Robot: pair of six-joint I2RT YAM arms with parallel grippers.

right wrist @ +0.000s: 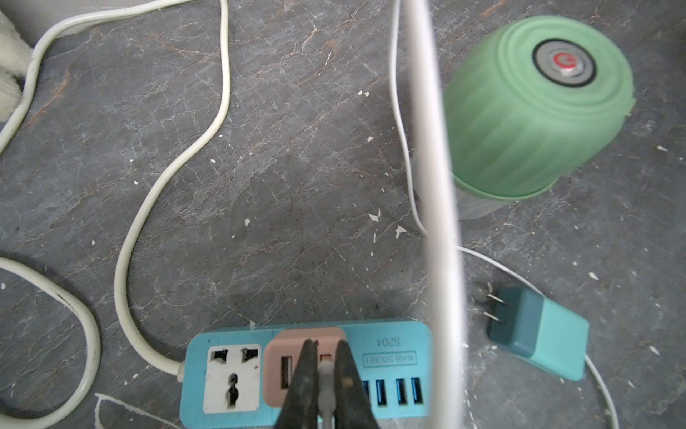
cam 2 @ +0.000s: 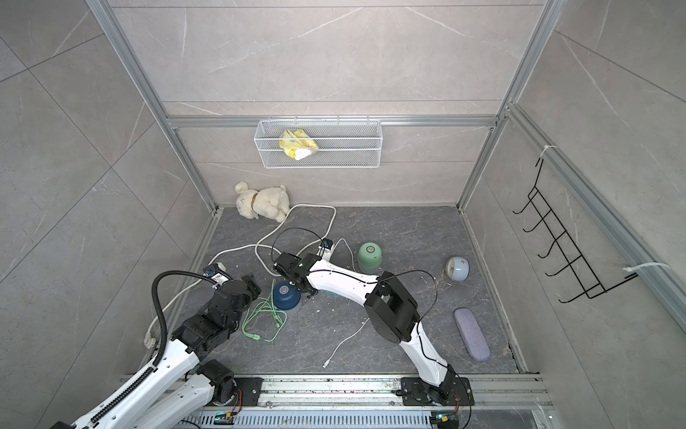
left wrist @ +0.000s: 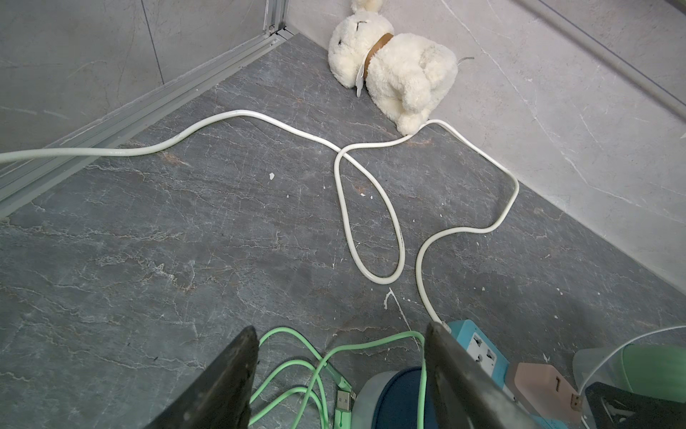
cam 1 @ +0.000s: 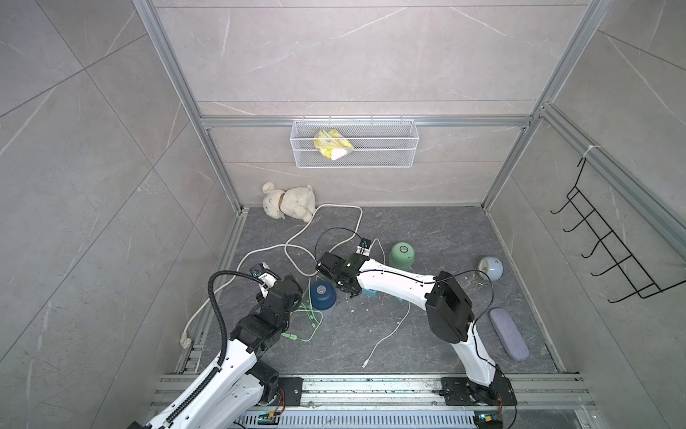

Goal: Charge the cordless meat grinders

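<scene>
A green meat grinder stands behind the blue power strip, which carries a pink module. My right gripper is over that module, shut on a thin white plug or cable end. A teal charger lies to the strip's right. My left gripper hangs apart at the left, fingers parted, above green cables and beside a blue grinder. A pale grinder lies at the right.
A white plush toy lies in the back left corner, with white cord looped before it. A lavender case lies front right. Wire basket and hook rack hang on the walls.
</scene>
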